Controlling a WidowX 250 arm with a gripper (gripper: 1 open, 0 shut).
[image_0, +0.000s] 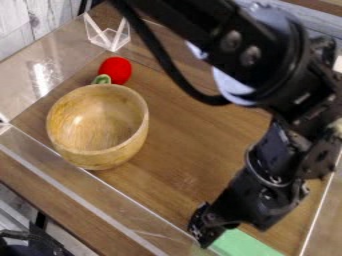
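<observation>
My black gripper (206, 228) is low at the lower right of the wooden surface, just over the near end of a green object (247, 245) that runs out of the bottom edge. Its fingertips are dark and partly hidden by the gripper body, so what lies between them is unclear. A wooden bowl (98, 138) stands at the left, with a red round object (115, 70) behind it and a small green piece (102, 80) beside that.
A clear plastic wall (80, 182) runs along the near side of the surface. A small clear plastic holder (108, 30) sits at the back left. The middle of the wooden surface is bare.
</observation>
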